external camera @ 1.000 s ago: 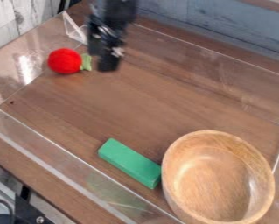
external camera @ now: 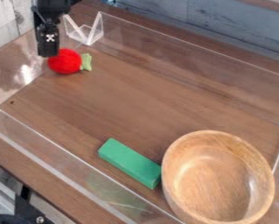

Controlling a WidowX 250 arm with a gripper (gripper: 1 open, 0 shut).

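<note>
My gripper (external camera: 48,45) hangs at the upper left, open, just above and slightly left of a red round object (external camera: 63,61) with a pale green top, like a radish or strawberry toy. A green block (external camera: 129,163) lies near the front, beside a large empty wooden bowl (external camera: 218,184) at the lower right.
Clear acrylic walls edge the wooden table (external camera: 153,96). A clear stand (external camera: 86,28) is behind my gripper at the back left. The middle of the table is free.
My gripper has swept left from the upper middle to above the red object. The objects on the table look unmoved.
</note>
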